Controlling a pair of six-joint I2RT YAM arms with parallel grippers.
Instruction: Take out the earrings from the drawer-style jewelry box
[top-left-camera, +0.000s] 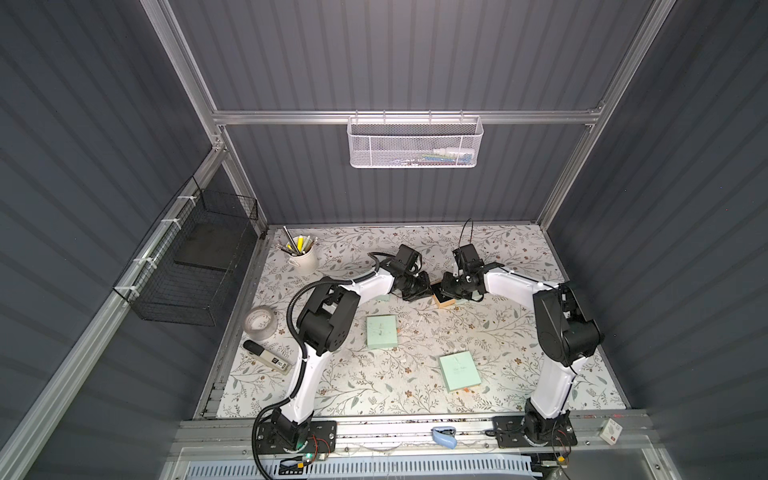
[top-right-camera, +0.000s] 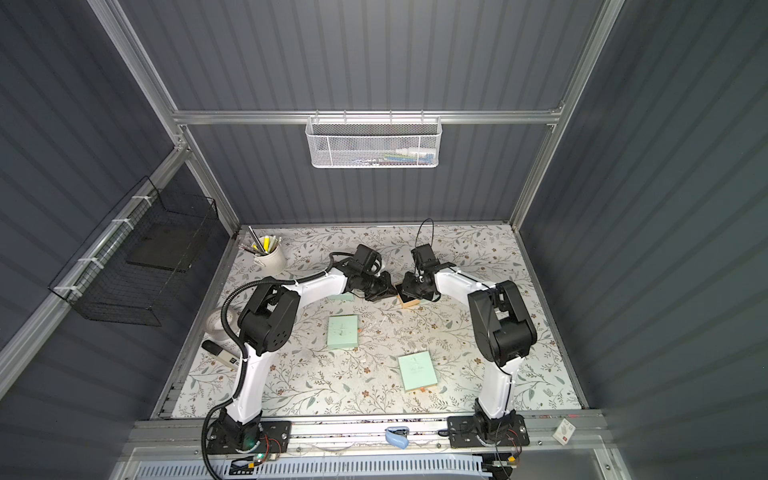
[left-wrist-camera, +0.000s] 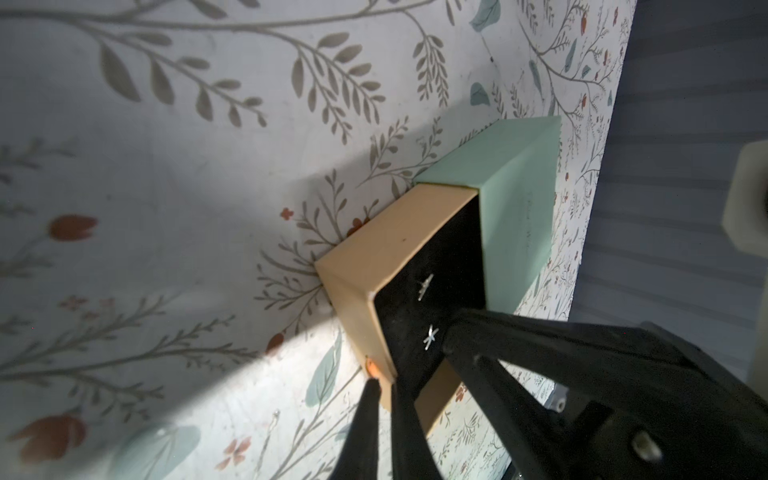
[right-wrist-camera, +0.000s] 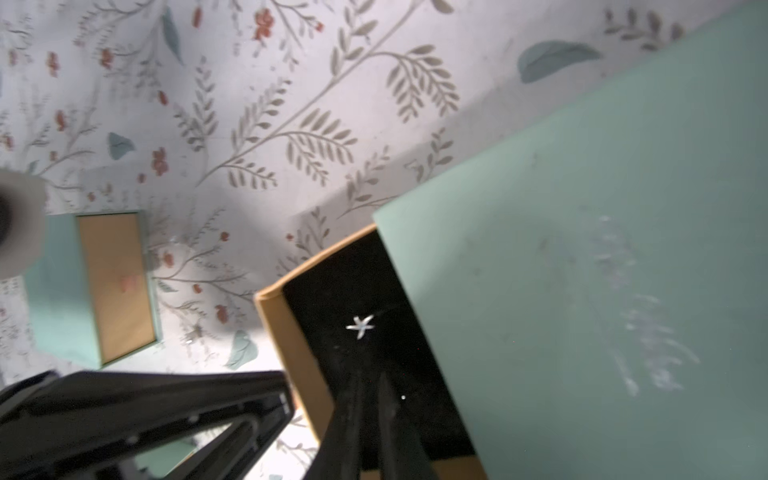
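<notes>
A mint jewelry box (right-wrist-camera: 576, 264) lies on the table with its tan drawer (left-wrist-camera: 400, 240) pulled out, showing a black lining. In the left wrist view, one star-shaped silver earring (left-wrist-camera: 425, 285) sits in the lining, with a second earring (left-wrist-camera: 430, 337) beside it. The right wrist view shows one star earring (right-wrist-camera: 360, 326) clearly. My left gripper is shut at the drawer's front edge, close to an orange pull tab (left-wrist-camera: 372, 368); whether the tab is pinched is unclear. Over the lining, my right gripper is slightly open, with nothing visible between its fingers.
Three more mint boxes, one left of centre (top-left-camera: 381, 331), one nearer the front (top-left-camera: 460, 371) and one partly hidden under the left arm, stand on the table. A pen cup (top-left-camera: 302, 254), tape roll (top-left-camera: 260, 321) and cutter (top-left-camera: 266, 357) line the left side. The front right is clear.
</notes>
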